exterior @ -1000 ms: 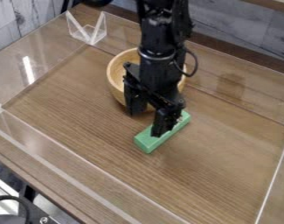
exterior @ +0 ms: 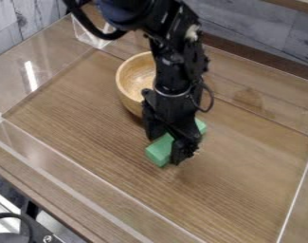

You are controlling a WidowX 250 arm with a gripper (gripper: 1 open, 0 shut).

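My gripper (exterior: 169, 133) is a black arm reaching down from the top of the camera view, open, its fingers around a green block (exterior: 160, 153) on the wooden table (exterior: 67, 133). The block is partly hidden by the fingers; whether they touch it I cannot tell.
A tan bowl (exterior: 135, 71) sits behind the gripper, partly hidden by the arm. A clear plastic object (exterior: 93, 24) stands at the back left. The left and right parts of the table are clear.
My gripper has moved down and forward onto the green block, which it now covers in part. The block looks to be in about the same place.
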